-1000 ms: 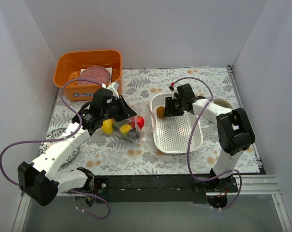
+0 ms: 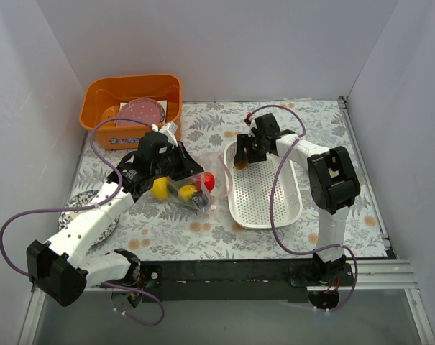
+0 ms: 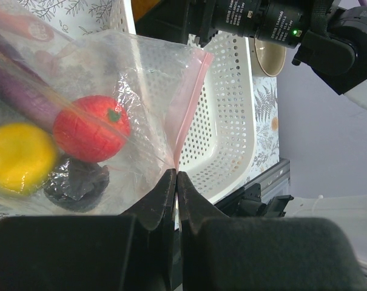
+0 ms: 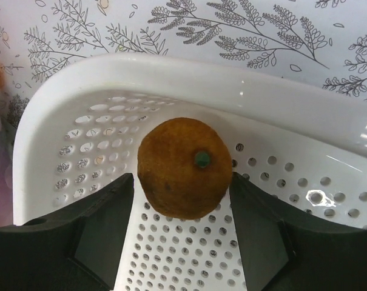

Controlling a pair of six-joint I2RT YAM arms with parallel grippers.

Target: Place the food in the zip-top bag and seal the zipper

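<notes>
The clear zip top bag with its pink zipper edge lies left of the white basket. Inside it are a red tomato-like item, a yellow item, a dark item and a purple one. My left gripper is shut at the bag's mouth edge, its tips meeting the film there. An orange-brown round food with a green spot rests in a corner of the basket. Around its near side stands my right gripper, open, with a fingertip on either side.
An orange bin holding a pinkish plate stands at the back left. A patterned plate lies partly under the left arm. Most of the basket's floor is bare. A beige bowl sits beyond the basket.
My right gripper has moved left and back in the basket, coming over the orange-brown food, which it now partly covers in the top view. The left arm and bag have stayed still.
</notes>
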